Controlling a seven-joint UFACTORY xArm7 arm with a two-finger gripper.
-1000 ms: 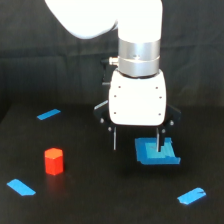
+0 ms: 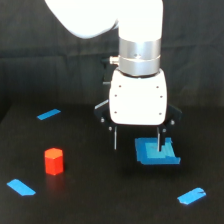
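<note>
A red six-sided block rests on the dark table at the left. To its right my gripper points downward, its two thin fingers spread well apart and nothing visible between them. Behind the right finger lies a blue square piece, which looks like a shallow tray, with a lighter patch in its middle. Part of it is covered by the gripper. Its exact shape, and how high the fingertips are above the table, cannot be told from this view.
Blue strips lie flat on the black surface: one at the back left, one at the front left and one at the front right. Open table surrounds the block. A dark curtain hangs behind.
</note>
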